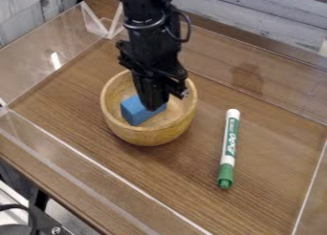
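Note:
A yellow bowl (153, 135) sits on the wooden table, holding a blue block (141, 110) on its left side. The black gripper (167, 93) hangs over the bowl from the top, just right of and above the block, with nothing visible between its fingers; it appears shut, though its tips are dark and hard to make out.
A white tube with a green lower end lies on the table to the right. The table (76, 162) is clear on the left and in front. A white slatted surface is at the top right, and a black cable at the lower left.

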